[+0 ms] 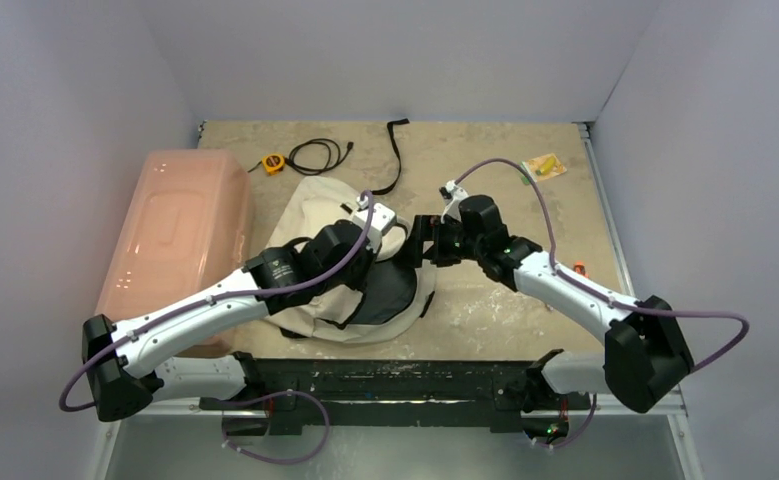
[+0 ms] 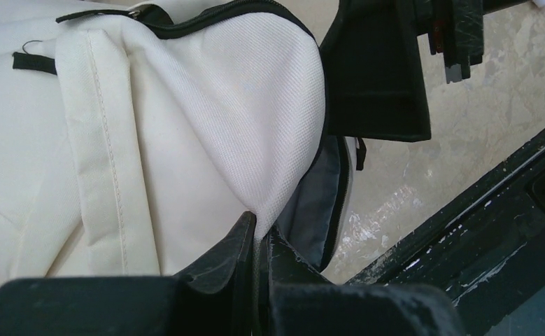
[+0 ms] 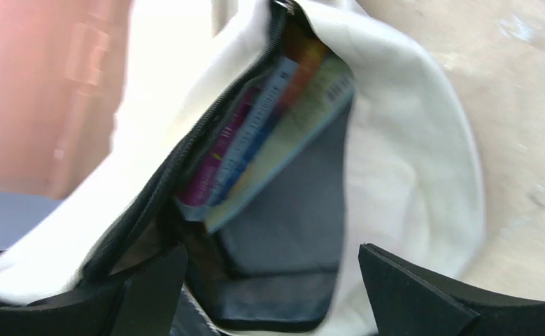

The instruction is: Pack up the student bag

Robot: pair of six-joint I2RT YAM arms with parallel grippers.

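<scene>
The white backpack lies open on the table, its dark grey lining showing. My left gripper is shut on the backpack's white fabric edge beside the zipper. In the right wrist view, colourful books sit inside the open compartment. My right gripper stands open over that opening with nothing clearly held, its fingers either side of the view.
A pink bin stands at the left. A tape measure, a coiled cable and a black strap lie at the back. A colourful packet lies back right; the table's right side is mostly clear.
</scene>
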